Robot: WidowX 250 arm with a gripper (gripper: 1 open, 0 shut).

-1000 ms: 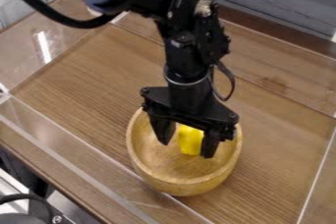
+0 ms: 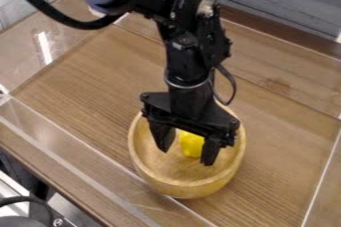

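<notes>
My black gripper [image 2: 192,131] hangs down over a light wooden bowl [image 2: 184,178], its open fingers reaching into the bowl on either side of a small yellow object [image 2: 192,147]. The yellow object sits inside the bowl, partly hidden behind the gripper. Whether the fingers touch it I cannot tell.
The bowl stands on a wooden table [image 2: 74,92], whose left edge runs diagonally along the lower left, with dark cables beyond it. The table is clear to the left and right of the bowl. A pale panel lies at the back.
The gripper has shifted very slightly over the bowl. The bowl and the yellow object look nearly unchanged.
</notes>
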